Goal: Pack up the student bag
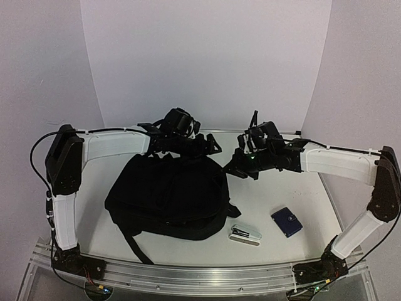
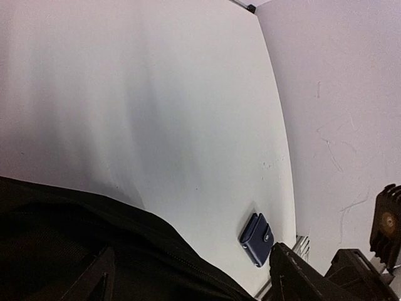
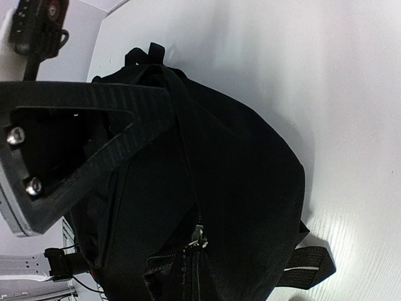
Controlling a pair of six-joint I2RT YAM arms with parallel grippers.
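The black student bag (image 1: 169, 197) lies on the left half of the table, its strap trailing toward the front edge. My left gripper (image 1: 215, 145) hangs over the bag's far right edge; its fingers (image 2: 94, 279) stand wide apart in the left wrist view, with no object gripped. At the bag's right upper corner is my right gripper (image 1: 235, 167). One of my left gripper's fingers (image 3: 135, 113) overlaps the bag's dark cloth in the right wrist view. A zipper pull (image 3: 197, 236) shows at a partly unzipped seam. A navy snap-closed booklet (image 1: 286, 222) and a white stapler-like item (image 1: 244, 234) lie right of the bag.
A metal rail (image 1: 207, 269) runs along the table's front edge. Pale walls (image 1: 357, 81) close in the sides and back. The white tabletop (image 1: 263, 194) between the bag and the booklet has the white stapler-like item on it.
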